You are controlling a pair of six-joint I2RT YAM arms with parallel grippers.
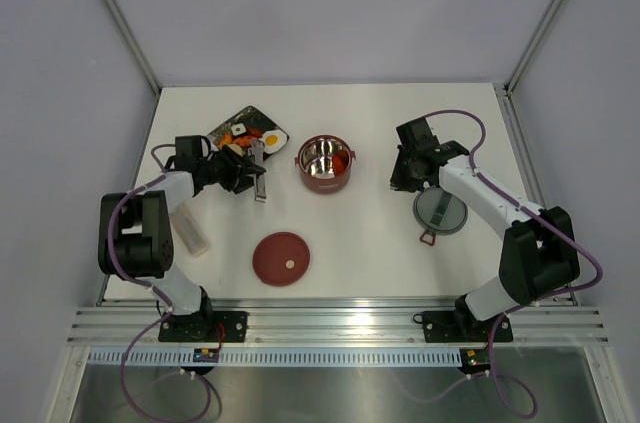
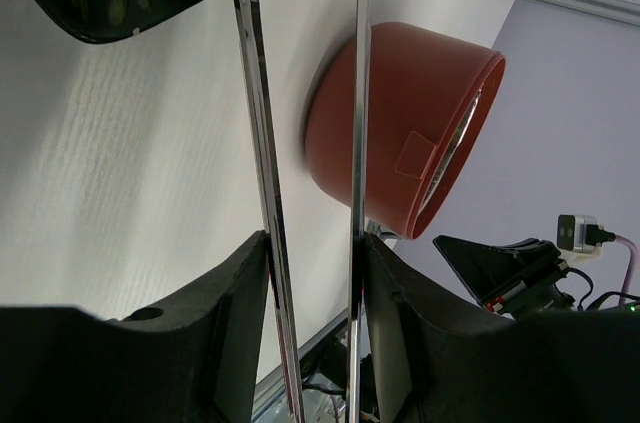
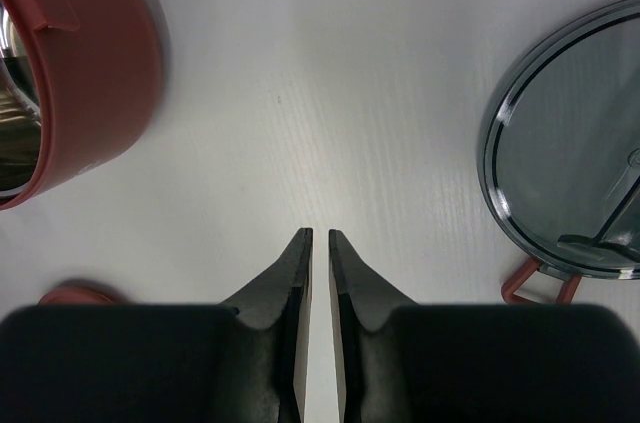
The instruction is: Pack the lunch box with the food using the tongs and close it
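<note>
A red lunch pot (image 1: 312,179) with a steel interior and something red inside stands mid-table; it also fills the right of the left wrist view (image 2: 400,93). Left of it, a dark tray (image 1: 246,115) holds a fried egg (image 1: 274,140) and other food. My left gripper (image 1: 255,168) stands open at the tray's near edge, long metal tongs (image 2: 262,143) reaching down from it. My right gripper hangs over bare table right of the pot, fingertips close together with a narrow gap, nothing visible between them.
A maroon lid (image 1: 270,259) lies at the front middle. A grey round lid (image 1: 455,213) with a red handle lies under the right arm. A pale strip (image 1: 190,231) lies at the left. The back-right and front-right of the table are clear.
</note>
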